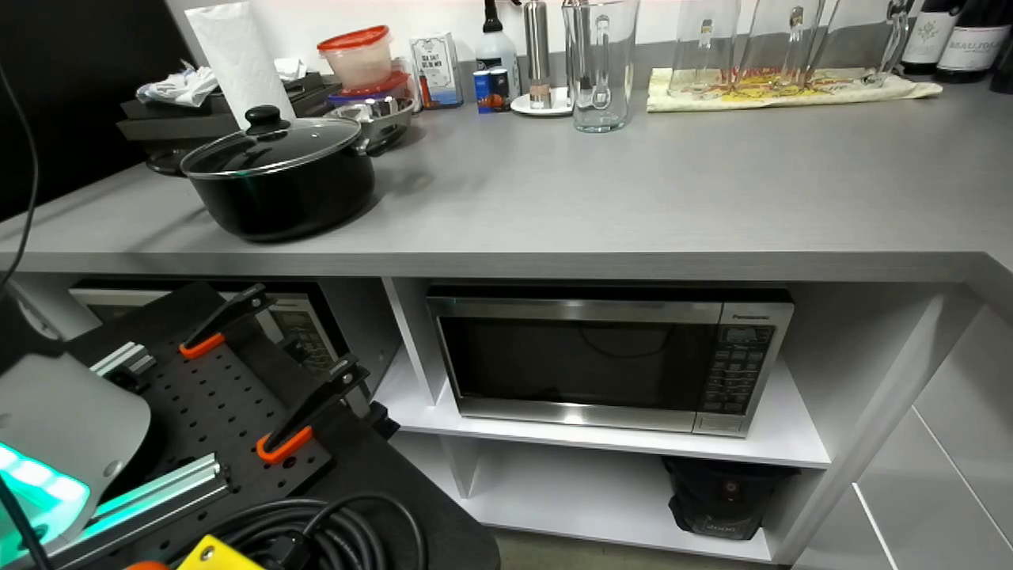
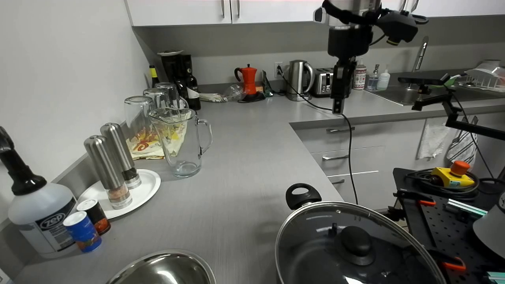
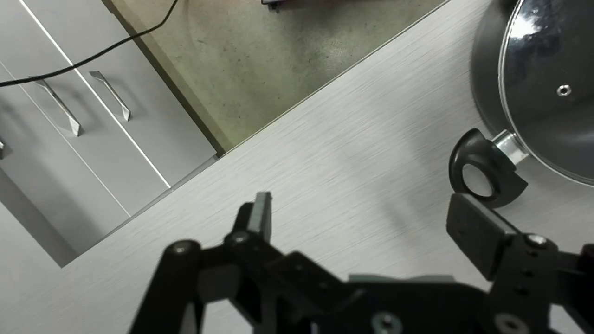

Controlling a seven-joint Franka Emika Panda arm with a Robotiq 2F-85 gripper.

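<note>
In the wrist view my gripper stands open, its two fingers wide apart with only bare countertop seen between them. A black pot (image 1: 285,203) with a glass lid (image 1: 271,149) sits at the left end of the counter. Its looped black handle (image 3: 483,170) shows just beyond my right finger in the wrist view; whether they touch is hard to judge there, though the second exterior view has the gripper (image 2: 338,113) hanging high, well clear of the pot. The first exterior view does not show my gripper.
A glass pitcher (image 2: 182,146), two steel mills (image 2: 109,170) on a white plate, a spray bottle (image 2: 42,213) and a metal bowl (image 2: 165,269) line the wall side. A microwave (image 1: 608,361) sits on the shelf below. The counter's middle (image 1: 760,180) is free.
</note>
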